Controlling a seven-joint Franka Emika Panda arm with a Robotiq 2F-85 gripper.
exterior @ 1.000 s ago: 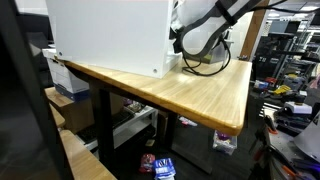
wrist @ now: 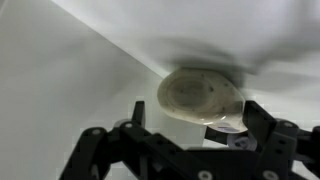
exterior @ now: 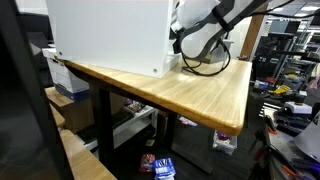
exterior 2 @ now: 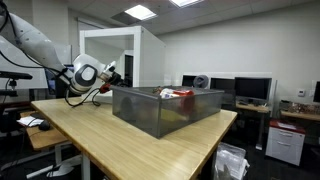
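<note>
In the wrist view a rounded, pale cream object point(wrist: 197, 92) with small dark specks rests against a pale surface, between and just beyond my gripper's fingertips. My gripper is open, with one dark finger on either side of it. Whether either finger touches the object, I cannot tell. From exterior view 2, the dark gripper point(exterior 2: 117, 79) is at the opening of a white, box-like enclosure point(exterior 2: 150, 58), behind the grey bin. The white panel hides most of the gripper in exterior view 1.
On the wooden table point(exterior 2: 95, 128), a grey open bin point(exterior 2: 190, 115) holds red and white items and stands beside the enclosure. The table's front strip is clear. Dark cables point(exterior: 205, 72) hang by the arm point(exterior: 205, 38).
The arm stays in nearly the same place by the white panel, with at most a slight shift. Nothing else has visibly moved.
</note>
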